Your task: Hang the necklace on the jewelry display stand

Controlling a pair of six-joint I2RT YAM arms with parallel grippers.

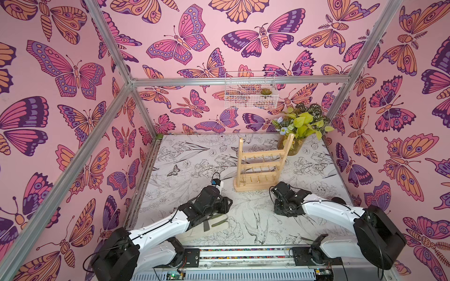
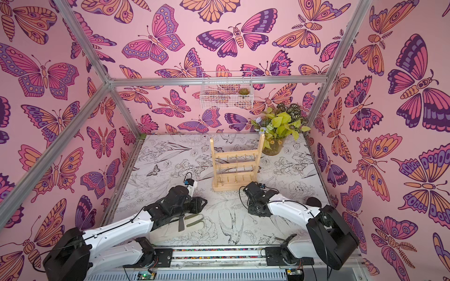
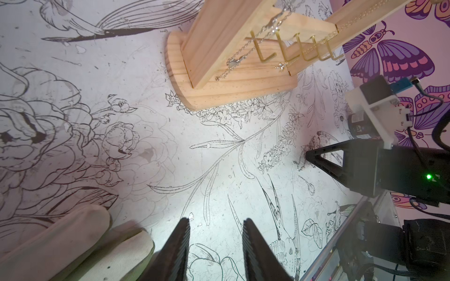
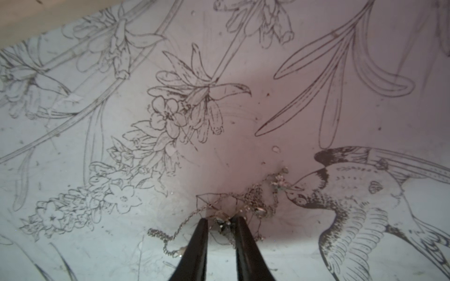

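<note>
A thin chain necklace (image 4: pixel 255 199) lies bunched on the table in the right wrist view. Over it are the tips of my right gripper, parted by a narrow gap with part of the chain seen between and beyond them; whether they touch it I cannot tell. The wooden display stand (image 1: pixel 257 180) is upright behind both grippers. In the left wrist view, chains with small silver pieces (image 3: pixel 233 62) hang on that stand above its brass hooks (image 3: pixel 267 57). My left gripper is open and empty over bare table, front-left of the stand.
Two pale green-edged pieces (image 3: pixel 122 255) lie beside my left gripper. A potted plant (image 1: pixel 300 126) stands behind the stand to the right. The wire basket (image 1: pixel 250 96) hangs at the back wall. Between the two grippers the table is clear.
</note>
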